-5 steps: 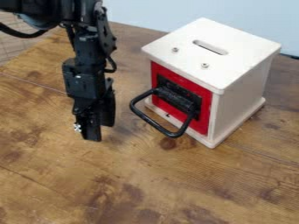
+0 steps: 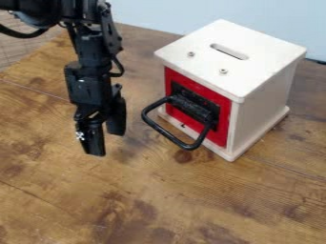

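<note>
My black gripper [image 2: 103,139] hangs low over the wooden table at the left, open, with nothing seen between its fingers. To its right stands a white wooden box [image 2: 261,86] with a slot on top and a red front [image 2: 178,78]. A black panel [image 2: 193,103] sits in the red front, with a black bar handle [image 2: 190,143] sticking out toward the gripper. The gripper is apart from the handle, to its left.
The wooden table [image 2: 114,200] is clear in the foreground and at the right of the box. A pale wall is behind. A dark cable runs from the arm at the top left.
The arm and gripper have shifted very slightly; the box and its handle are unchanged.
</note>
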